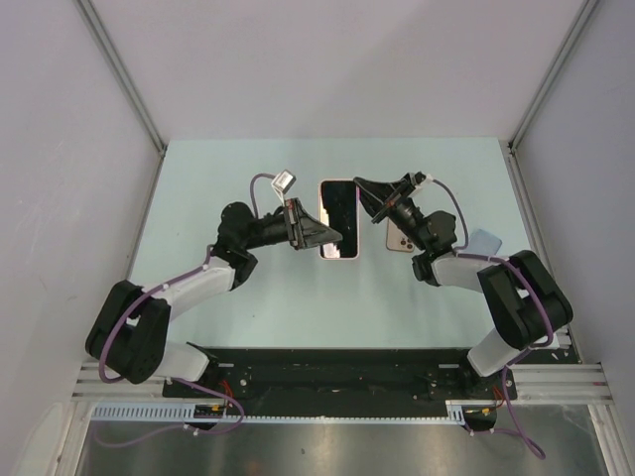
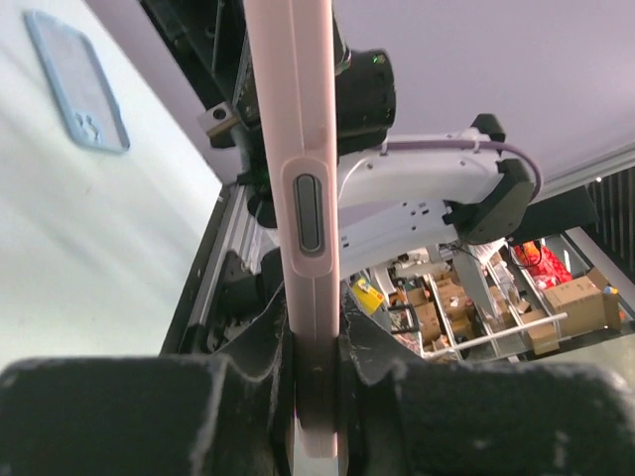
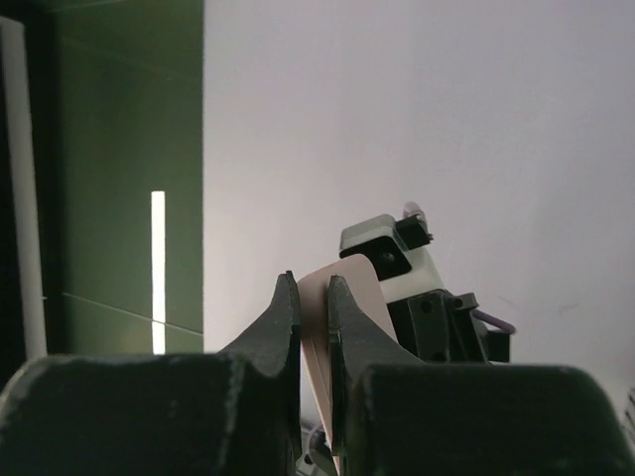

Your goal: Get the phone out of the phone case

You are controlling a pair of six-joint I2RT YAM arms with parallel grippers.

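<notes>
A phone with a dark screen (image 1: 340, 210), its edge ringed in pink, is held between the two arms above the table. My left gripper (image 1: 331, 237) is shut on its lower part. In the left wrist view the pink edge (image 2: 306, 109) runs upright between the fingers, with an oval side button showing. At the upper right edge, my right gripper (image 1: 359, 187) is shut on the pink case. The right wrist view shows a pink corner (image 3: 359, 276) between the fingertips. Phone and case look together; any gap between them cannot be made out.
A pinkish phone or case with camera rings (image 1: 399, 239) lies on the table, partly hidden by the right arm. Farther right is a light-blue case (image 1: 483, 244). The far and left table areas (image 1: 208, 198) are bare.
</notes>
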